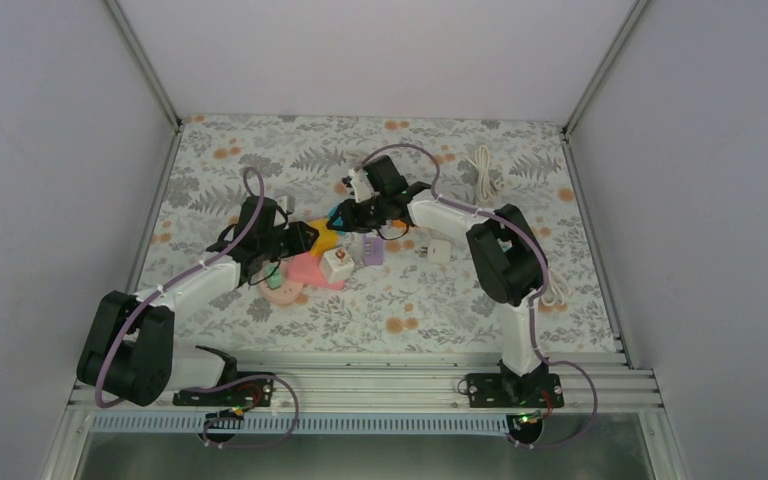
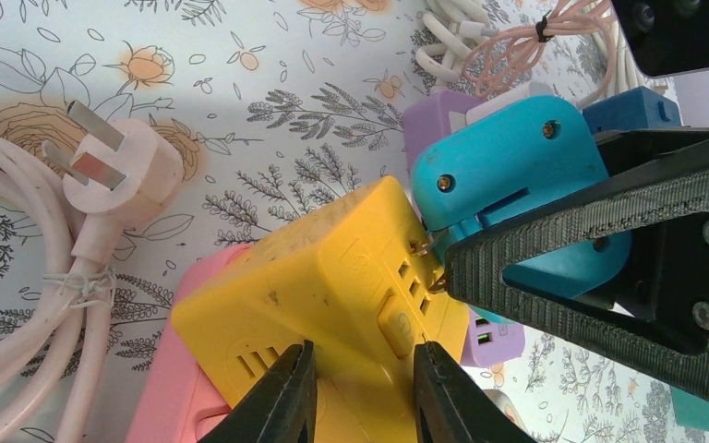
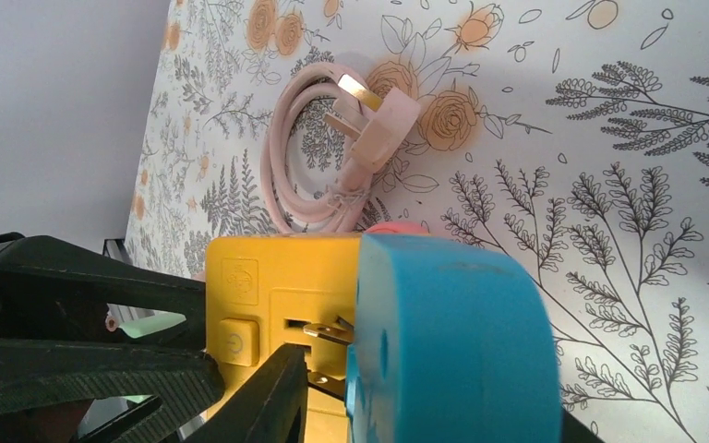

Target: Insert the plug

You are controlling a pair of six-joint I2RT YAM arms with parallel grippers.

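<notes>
A yellow socket block (image 2: 305,277) is held by my left gripper, which is shut on it, its fingertips at the bottom of the left wrist view. Facing its slots is a cyan plug (image 3: 452,341), its metal prongs at the socket's holes and partly visible between the two bodies. My right gripper (image 1: 350,217) is at the cyan plug; in the left wrist view its black fingers flank the plug, though contact is hard to judge from the frames alone.
A pink plug with coiled cable (image 2: 125,180) lies on the patterned mat. A purple block (image 1: 373,251), a white block (image 1: 337,264) and pink pieces lie below the grippers. White cables (image 1: 483,170) lie at the right.
</notes>
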